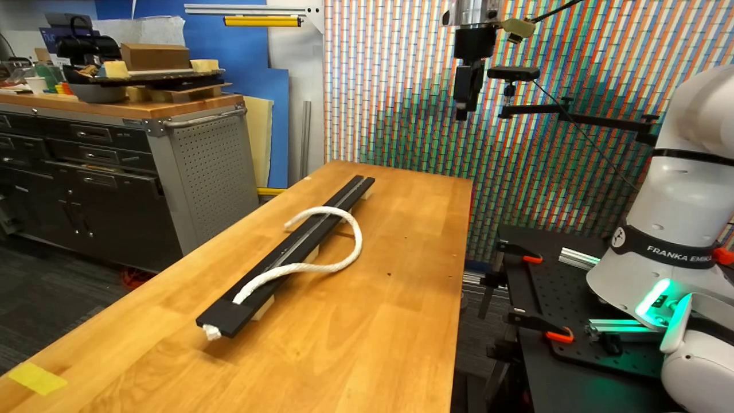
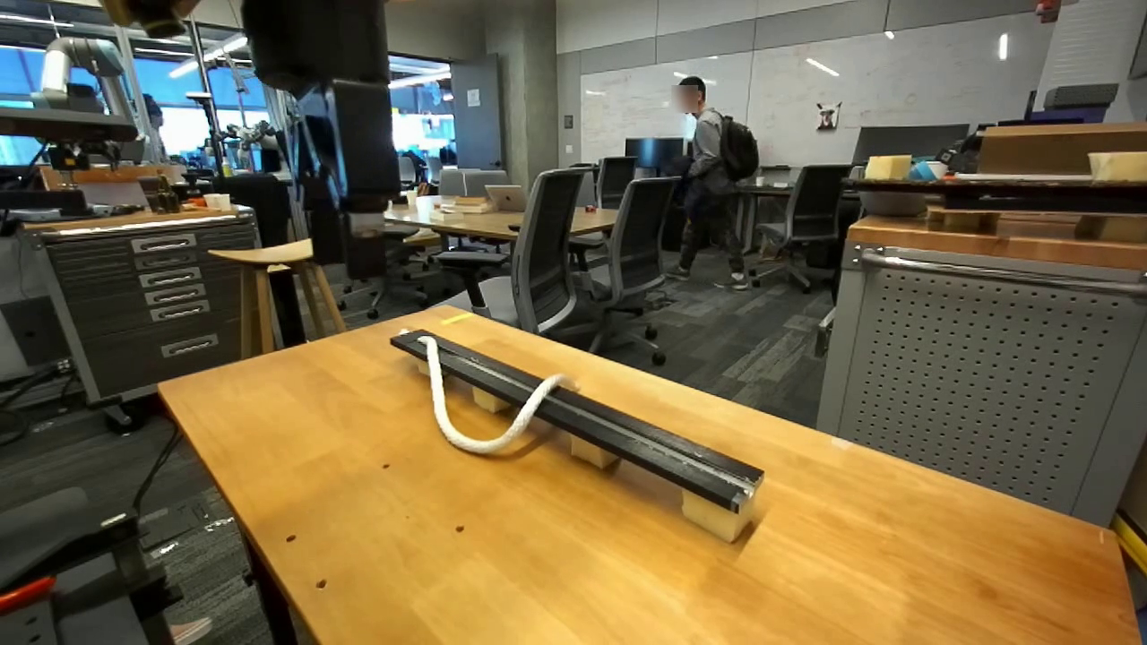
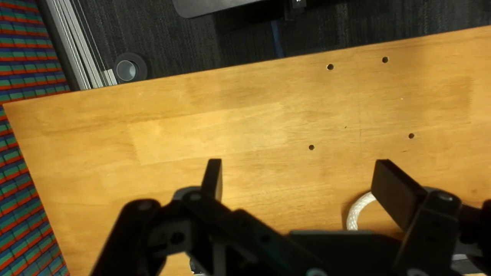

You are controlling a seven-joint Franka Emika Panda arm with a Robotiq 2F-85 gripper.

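Note:
A white rope (image 1: pixel 358 241) curves out in a loop over the tabletop, crossing a long black grooved rail (image 1: pixel 296 246). One end of the rope goes into the rail near its front end, where a white tip (image 1: pixel 211 332) pokes out; the other end lies across the rail. In exterior view 2 the rope (image 2: pixel 484 444) loops down from the rail (image 2: pixel 602 419). High above the table hangs my gripper (image 1: pixel 464 113), well apart from the rope. The wrist view shows the gripper open and empty, part of the rope (image 3: pixel 356 211) visible beside one finger.
Pale blocks (image 2: pixel 715 518) prop the rail off the wooden table (image 1: pixel 406 330). Bare tabletop stretches along the robot's side, with a few small holes. A person (image 2: pixel 710 161) walks in the background, away from the table.

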